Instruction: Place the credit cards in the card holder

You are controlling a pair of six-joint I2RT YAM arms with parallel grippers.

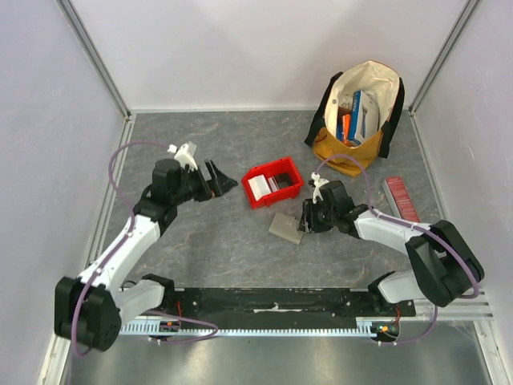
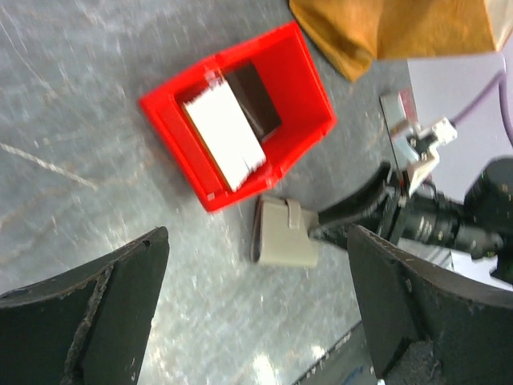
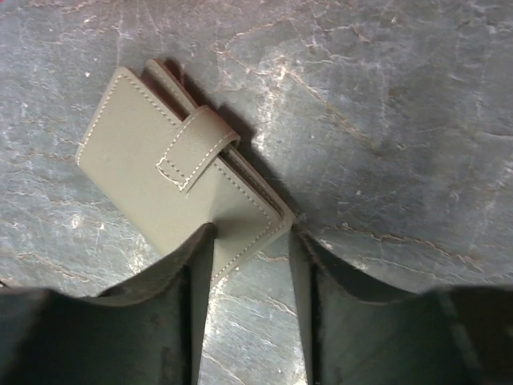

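A beige card holder (image 1: 285,228) with a strap closure lies on the grey table, in front of the red box (image 1: 285,195). My right gripper (image 1: 304,222) is down at its right end. In the right wrist view, the fingers (image 3: 196,269) stand apart, with a corner of the card holder (image 3: 178,164) at their tips; firm contact cannot be judged. Away to the left, my left gripper (image 1: 222,183) is open and empty above the table. No credit card can be made out for certain; a white flat item (image 2: 226,135) and a dark one (image 2: 253,100) are in the box.
At the back right stands a yellow and black bag (image 1: 346,154) holding books. A red flat box (image 1: 401,199) lies near the right wall. The table's left front part is clear.
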